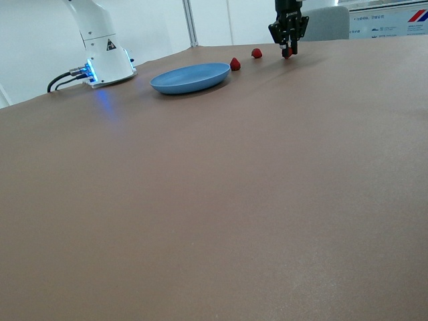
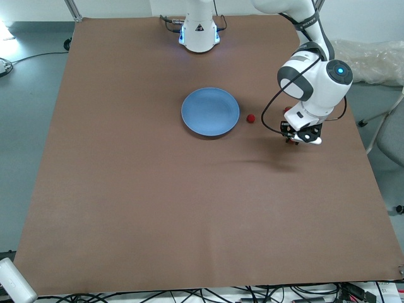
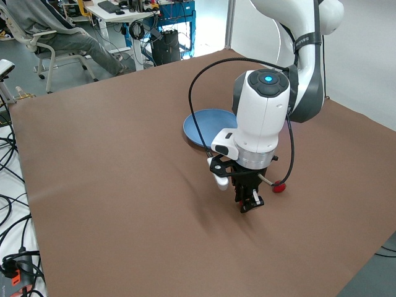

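A blue plate (image 2: 210, 112) lies on the brown table (image 2: 158, 202); it shows also as a blue dish (image 1: 190, 78) in the top view. Beside it lie red berries (image 2: 250, 118). My black gripper (image 1: 289, 48) is low over the table to the right of the plate, at a red berry; in the right view the gripper (image 3: 250, 201) hides most of what is beneath it. Whether its fingers are closed on that berry I cannot tell.
The white base (image 2: 199, 35) of an arm stands at the table's back behind the plate. A grey chair (image 2: 391, 132) is off the right edge. The front and left of the table are clear.
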